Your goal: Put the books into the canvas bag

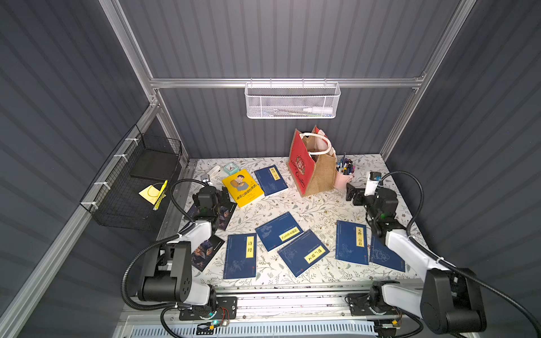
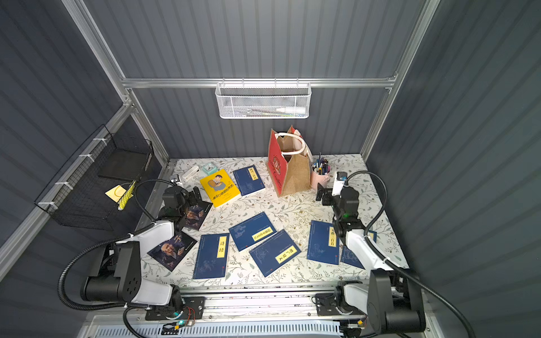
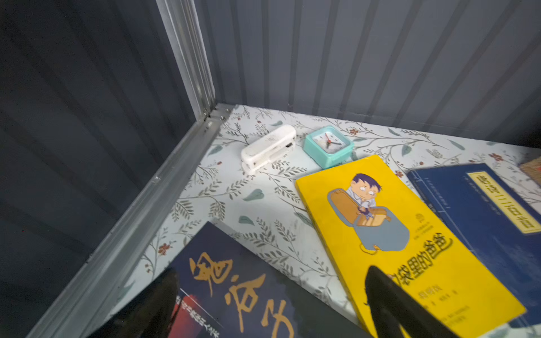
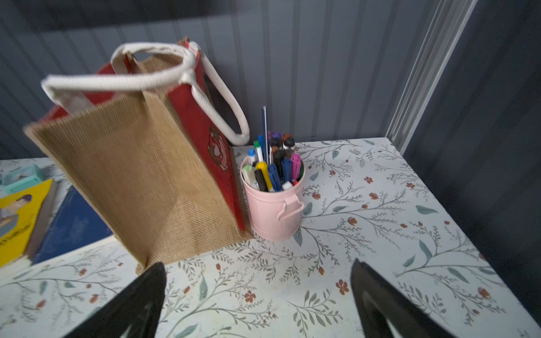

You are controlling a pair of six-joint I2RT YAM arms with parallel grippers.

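The red and tan canvas bag (image 1: pixel 304 169) stands upright at the back, right of centre. Blue books (image 1: pixel 239 256) lie flat across the table, with a yellow book (image 3: pixel 394 236) at the back left beside another blue one (image 1: pixel 270 179). Dark books (image 2: pixel 172 250) lie at the left. My left gripper is open above a dark book, left of the yellow one, with nothing between its fingers. My right gripper is open in front of the bag and pen holder, over bare table, empty.
A pink pen holder (image 4: pixel 274 211) stands right of the bag. A small clock (image 3: pixel 328 147) and white object (image 3: pixel 267 147) sit at the back left. A black wire basket (image 1: pixel 118 202) hangs on the left wall, a white one (image 1: pixel 292 100) on the back wall. The table's centre has some clear room.
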